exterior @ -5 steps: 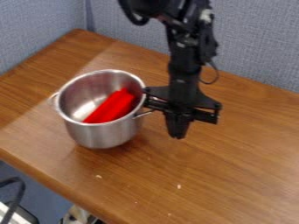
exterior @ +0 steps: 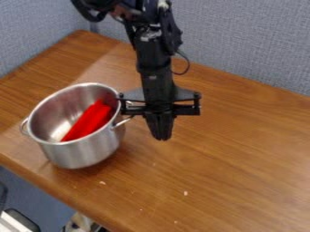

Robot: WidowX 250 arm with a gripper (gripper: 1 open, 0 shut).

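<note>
My gripper (exterior: 160, 122) hangs from the black arm just right of a steel pot (exterior: 71, 145), low beside the pot's right handle; its fingers look close together, with nothing visible between them, and whether it touches the handle is unclear. A red object (exterior: 87, 119) lies inside the pot, which sits on the wooden table near its front left.
The wooden table (exterior: 230, 163) is clear to the right and at the back left. A grey textured wall (exterior: 242, 45) stands behind it. The table's front left edge runs close to the pot, with dark items below it.
The pot, with the red object in it, has moved left across the table toward the front left edge. My gripper has moved left along with it.
</note>
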